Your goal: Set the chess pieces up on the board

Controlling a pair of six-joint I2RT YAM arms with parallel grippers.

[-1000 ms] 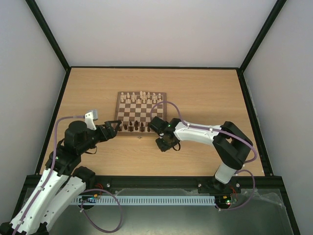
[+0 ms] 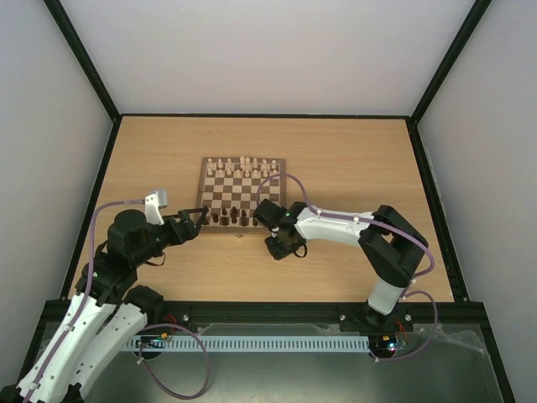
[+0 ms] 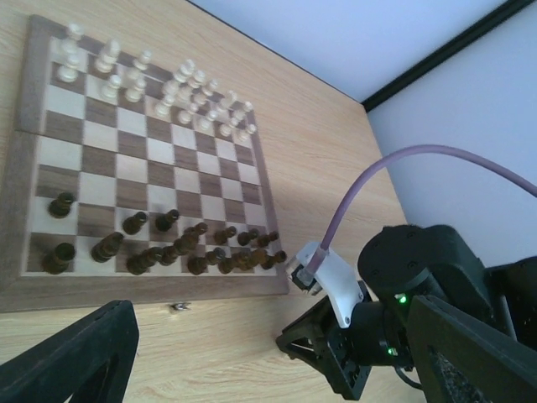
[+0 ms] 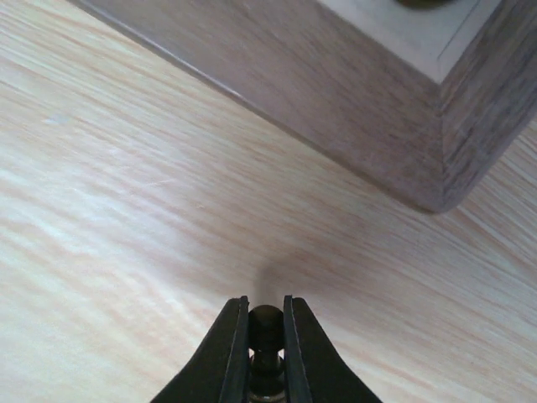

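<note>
The chessboard [image 2: 201, 197] lies mid-table; its near right corner [image 4: 411, 159] fills the top of the right wrist view. White pieces [image 3: 138, 75] stand along the far side. Dark pieces stand in the near rows, fairly close together toward the right. My right gripper is shut on a dark chess piece [image 4: 267, 329], its round top between the fingertips, over bare table just off the board's near edge; its lower part is hard to make out. Wide apart in the left wrist view are the fingers [image 3: 80, 357] of my left gripper, which hovers by the board's left edge, empty.
A small metal clasp [image 3: 179, 307] sits at the board's near edge. The right arm [image 3: 403, 311] reaches in close to the board's near right corner. Open table lies on both sides and behind the board.
The right arm has shifted only slightly near the board's near right corner. The left arm and the pieces on the board look unmoved.
</note>
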